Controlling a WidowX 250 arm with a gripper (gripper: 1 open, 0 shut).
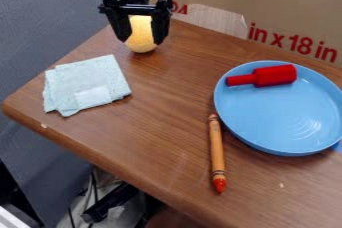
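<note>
The black gripper [136, 20] is at the top centre, over a pale yellow round object [140, 38] at the back left of the wooden table, partly hidden behind its fingers. The fingers point down on either side of that object's upper part; whether they touch it I cannot tell. A folded light-blue cloth [84, 84] lies at the left. A blue plate [277, 121] on the right holds a red cylindrical object [273, 75]. An orange crayon [217, 154] lies left of the plate.
A cardboard box [278, 4] stands behind the table [152, 147]. The table's middle is clear. Its left front edge drops to the floor, where cables show.
</note>
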